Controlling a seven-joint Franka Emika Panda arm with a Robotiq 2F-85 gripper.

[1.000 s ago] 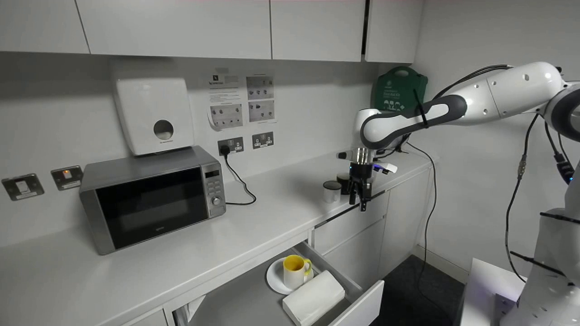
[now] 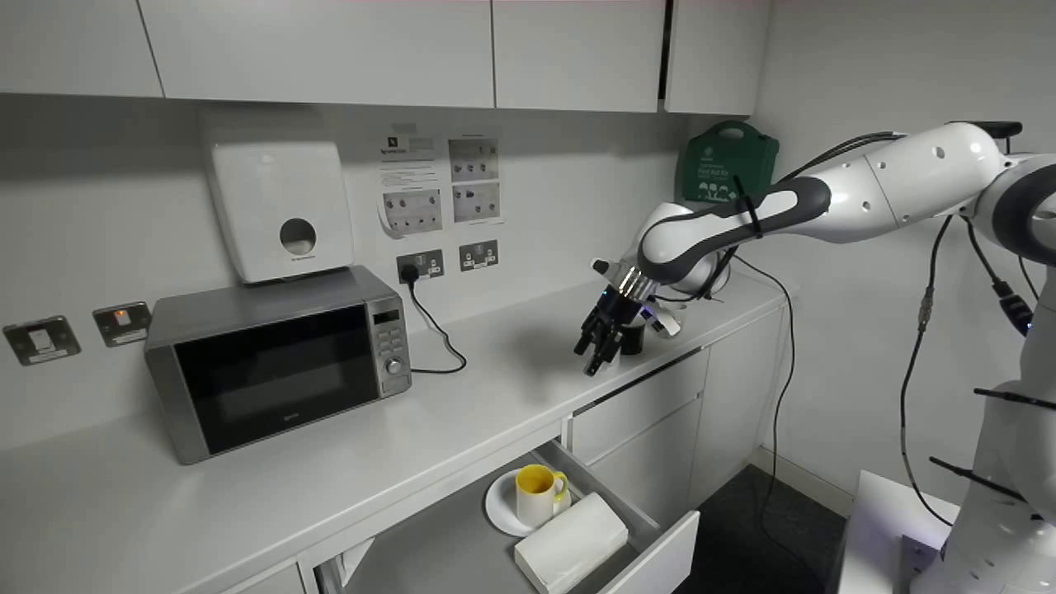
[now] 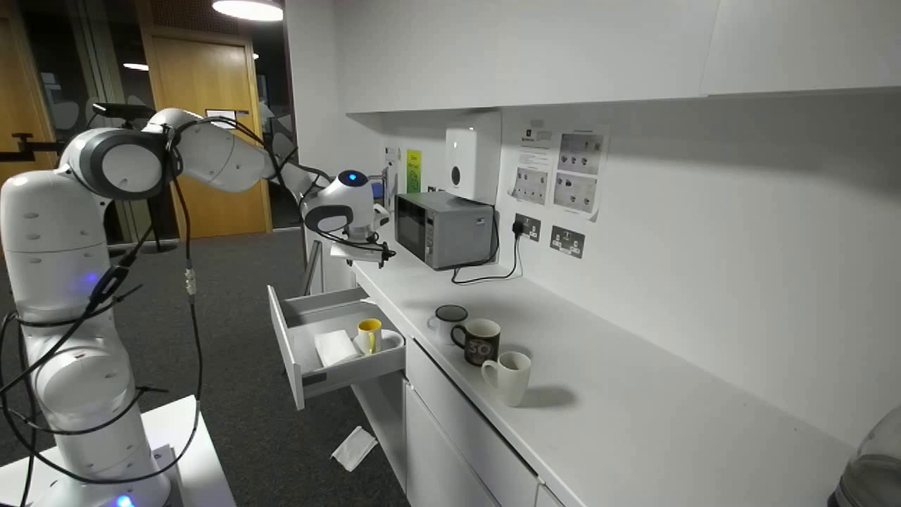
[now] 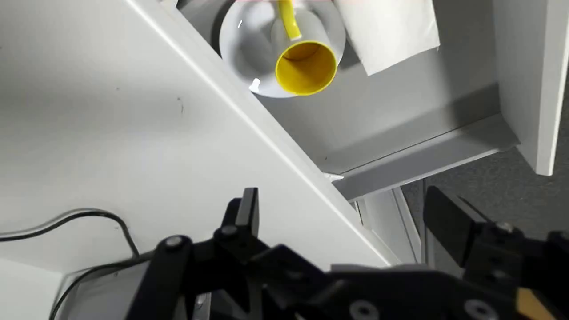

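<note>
My gripper is open, its black fingers (image 4: 246, 213) wide apart and nothing between them. In exterior view 1 the gripper (image 2: 588, 358) hangs tilted above the counter, in front of the mugs there. An open drawer (image 2: 648, 544) holds a white mug with yellow inside and handle (image 2: 535, 500), upright beside or on a white plate (image 2: 501, 506). Next to them lies a white paper bundle (image 2: 571, 543). Exterior view 2 shows a white mug with a dark rim (image 3: 445, 325), a black mug (image 3: 481, 343) and a white mug (image 3: 512, 380) along the counter.
A grey microwave (image 2: 277, 351) stands on the counter under a paper towel dispenser (image 2: 282, 208), its black cable (image 2: 440, 337) trailing to a wall socket. White cupboards (image 2: 327, 49) hang overhead. The counter between microwave and mugs is clear.
The arm has swung left, and the gripper has gone from pointing straight down to tilted toward the lower left. It now covers the dark-rimmed mug in exterior view 1. The drawer's contents look unmoved.
</note>
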